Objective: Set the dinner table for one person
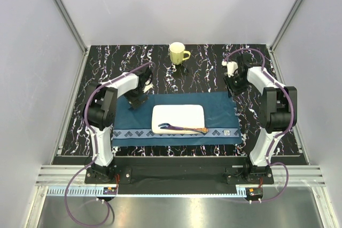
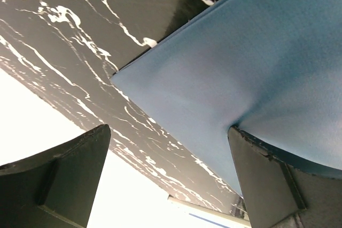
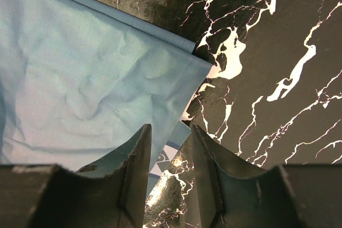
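Note:
A dark blue cloth placemat (image 1: 216,108) with a pale patterned band lies on the table, under a white rectangular plate (image 1: 178,115). Across the plate's front edge rest slim utensils (image 1: 184,128), purple-blue at one end and golden at the other. My left gripper (image 1: 136,102) is over the mat's far left corner. Its fingers stand wide apart in the left wrist view, where the cloth (image 2: 197,73) creases beside the right finger. Above the far right corner, my right gripper is partly open, with nothing between its fingers. A yellow mug (image 1: 177,54) stands at the back.
The black marbled table (image 1: 203,78) is clear between the mug and the mat. White walls (image 1: 176,9) bound the back and sides. Cloth ripples show near the mat's far right corner.

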